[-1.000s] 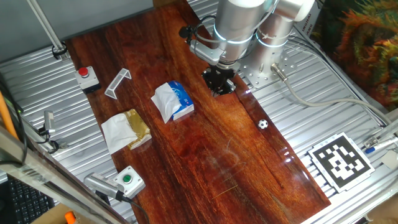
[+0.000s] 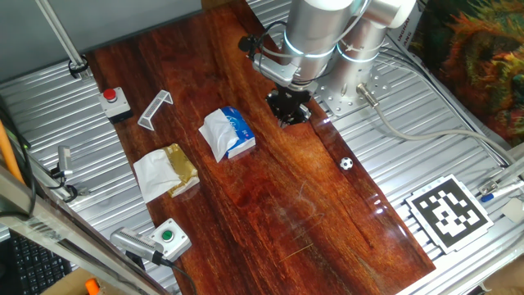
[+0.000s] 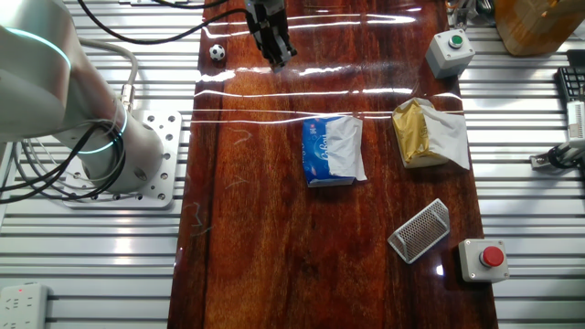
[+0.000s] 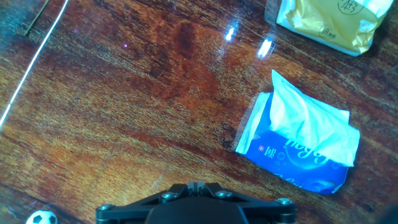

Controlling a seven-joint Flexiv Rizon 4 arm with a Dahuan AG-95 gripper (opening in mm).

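Note:
My gripper shows at the bottom of the wrist view, its two fingertips together and nothing visible between them. It hangs above the wooden table near the arm's base, apart from every object. A blue tissue pack [image 2: 239,133] with white tissue sticking out lies near the table's middle, to the gripper's left in exterior view 1. Beyond it is a gold tissue pack [image 3: 413,133], also with tissue pulled out. A small black-and-white ball [image 2: 346,164] rests near the base-side edge of the table [image 2: 270,229].
A white perforated bracket [image 3: 421,231] and a red-button box [image 3: 483,260] sit along the far edge. The green-button box [image 2: 169,238] stands on that same side. A checkered marker board [image 2: 449,213] lies off the table. Much of the wooden surface is bare.

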